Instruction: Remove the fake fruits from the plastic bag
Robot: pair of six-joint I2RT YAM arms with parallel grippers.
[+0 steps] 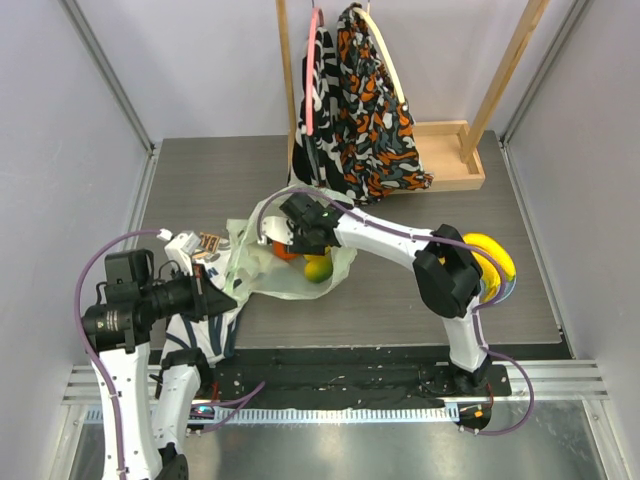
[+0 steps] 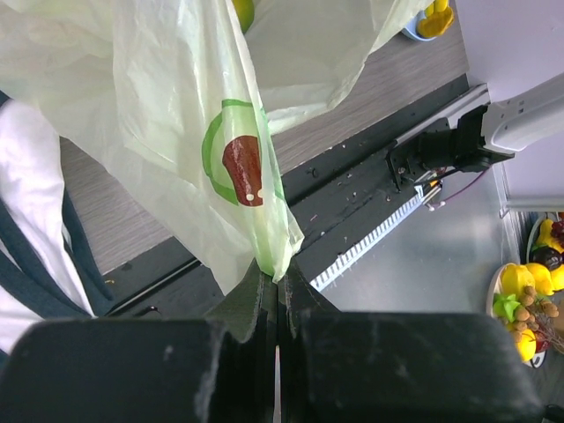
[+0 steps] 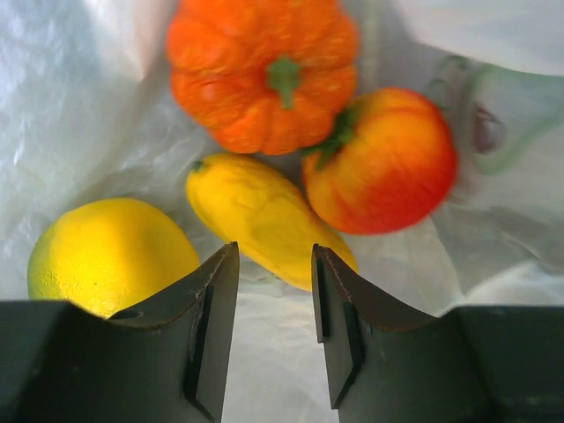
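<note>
The pale plastic bag (image 1: 255,280) lies open on the table. My left gripper is shut on the bag's corner, beside a printed green and brown logo. My right gripper is part open above the bag's contents, nothing seen held: a yellow elongated fruit (image 3: 264,220) sits just beyond its fingertips, with a yellow round fruit (image 3: 110,256) at left, an orange pumpkin (image 3: 260,70) above and a red-orange tomato (image 3: 379,163) at right. In the top view the right gripper hides part of them; a green-yellow fruit (image 1: 318,270) shows below it.
A bowl with bananas (image 1: 490,260) stands at the right. Striped cloth (image 1: 200,335) lies at lower left. Hanging bags (image 1: 375,120) and a wooden stand (image 1: 450,165) fill the back. Bare table lies between bag and bowl.
</note>
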